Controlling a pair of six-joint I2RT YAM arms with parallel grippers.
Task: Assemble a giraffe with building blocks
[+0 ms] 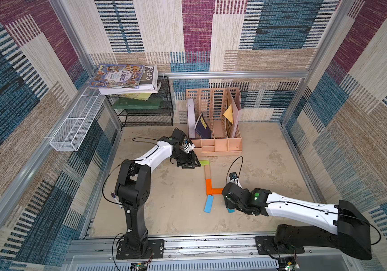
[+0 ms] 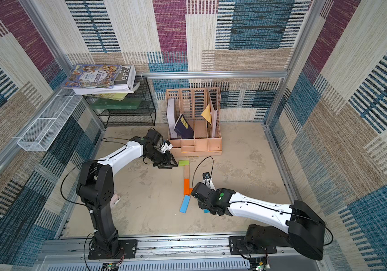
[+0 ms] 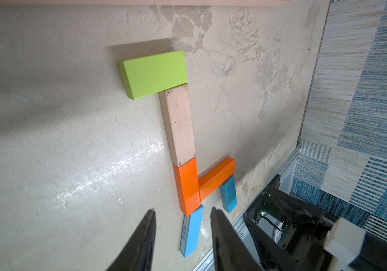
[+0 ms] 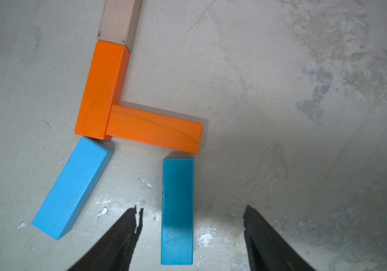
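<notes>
A green block [image 3: 155,74] lies across the top of a bare wooden block [image 3: 179,124]. Below that runs an upright orange block [image 4: 101,89], with a second orange block [image 4: 155,127] reaching right from its lower end. The light blue block [image 4: 72,188] slants down from the orange corner. A darker blue block [image 4: 177,211] lies under the sideways orange one's right end, a small gap between them. Above this darker block hovers my right gripper, open, with the block between but apart from its fingers. My left gripper is open and empty, left of the green block.
A pink desk organizer [image 1: 216,146] with folders stands just behind the green block. Books rest on a black wire rack [image 1: 146,115] at the back left. A marker [image 2: 115,200] lies on the left; the floor to the right is mostly clear.
</notes>
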